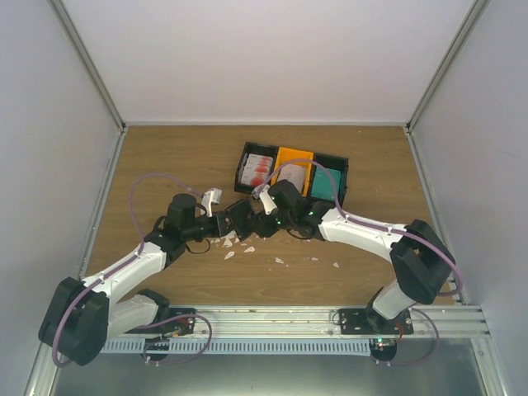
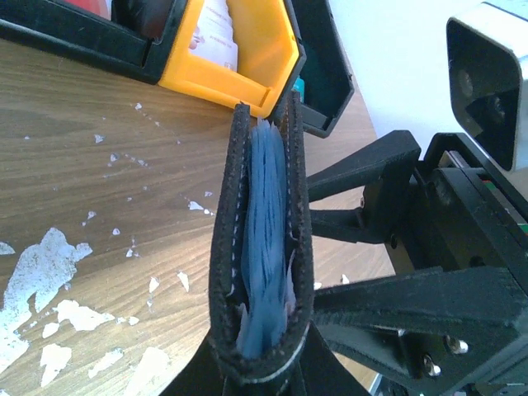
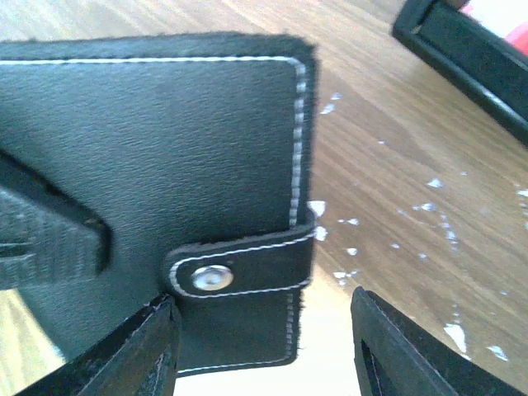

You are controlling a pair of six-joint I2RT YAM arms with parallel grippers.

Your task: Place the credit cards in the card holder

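Observation:
The black card holder [image 1: 240, 218] is pinched in my left gripper [image 1: 224, 223], which is shut on it. In the left wrist view the card holder [image 2: 221, 239] stands with its open top towards the camera, showing a blue inside [image 2: 266, 239]. My right gripper has its fingers apart at the holder's right side, near a strap with a snap button [image 3: 213, 278]; whether they touch it I cannot tell. Cards fill the tray at the back: red and white cards [image 1: 257, 169] left, pale cards [image 1: 292, 175] in the middle, teal cards [image 1: 325, 184] right.
The tray has a black left bin [image 1: 242, 164], an orange middle bin [image 1: 294, 153] and a black right bin [image 1: 344, 168]. White flakes [image 2: 45, 272] are scattered on the wooden table. Open table lies on both sides of the tray and in front.

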